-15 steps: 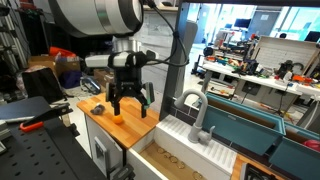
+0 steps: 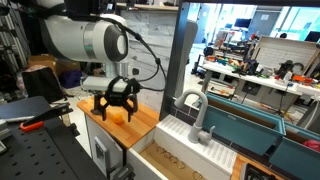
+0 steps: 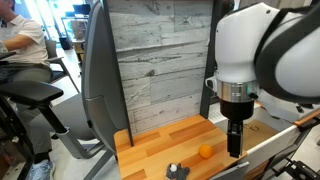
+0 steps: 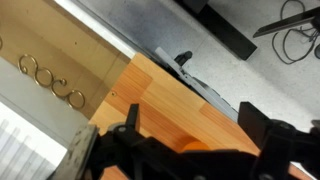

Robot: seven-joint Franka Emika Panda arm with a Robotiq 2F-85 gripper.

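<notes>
An orange round thing (image 3: 206, 151) rests on the wooden counter (image 3: 150, 150). My gripper (image 2: 116, 110) is just above that counter with its fingers spread wide apart. In the wrist view the orange thing (image 4: 195, 147) shows low in the gap between the dark fingers, partly cut off by the lower edge. Seen from exterior view 2, the gripper's dark finger (image 3: 235, 146) stands to the right of the orange thing. Nothing is visibly held. A small grey object (image 3: 178, 171) lies on the counter nearby.
A drawer (image 2: 150, 153) with several gold rings stands open in front of the counter. A white sink with a grey tap (image 2: 199, 108) is to the right. An upright grey panel (image 2: 183, 50) rises behind the counter.
The orange thing appears unmoved.
</notes>
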